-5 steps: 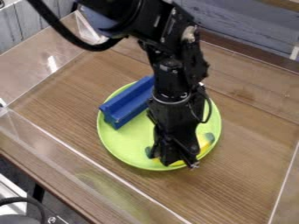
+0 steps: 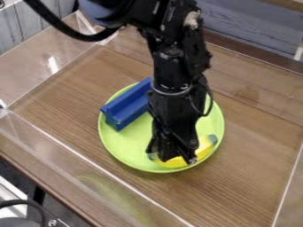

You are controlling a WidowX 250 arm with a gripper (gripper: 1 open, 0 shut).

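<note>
My black gripper [image 2: 173, 149] reaches down over a lime-green plate [image 2: 124, 142] on the wooden table. Under and just right of its fingertips lies a yellow object [image 2: 189, 157], partly hidden by them. Whether anything is between the fingers is hard to see; the gripper looks closed. A blue bar-shaped block [image 2: 127, 104] lies on the plate's left side, left of the arm.
The wooden tabletop [image 2: 243, 160] is clear around the plate. A clear low barrier edges the table at the left and front. A grey slatted wall stands at the back, and a black cable hangs at the lower left.
The gripper has shifted slightly upward in the view, uncovering a little more of the yellow object. The blue block and plate look unmoved.
</note>
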